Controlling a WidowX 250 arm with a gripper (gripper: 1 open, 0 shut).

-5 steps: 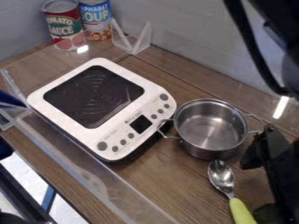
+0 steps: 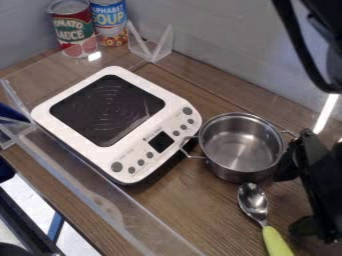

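A steel pot [image 2: 241,150] with side handles sits on the wooden counter, right of a white induction cooker [image 2: 114,120] with a black top and control buttons. Below the pot lies a spoon [image 2: 255,208] with a yellow-green handle. The dark gripper [image 2: 301,185] is at the right edge beside the pot and spoon, partly out of frame; its fingers are too dark to tell how they stand.
A tomato sauce can [image 2: 74,25] and a soup can [image 2: 110,20] stand at the back left against the grey wall. A clear plastic edge runs along the left. Bare counter lies behind the pot.
The dark arm and its cable at the right have shifted slightly rightward, uncovering a little more wall. The pot, cooker and spoon have not moved.
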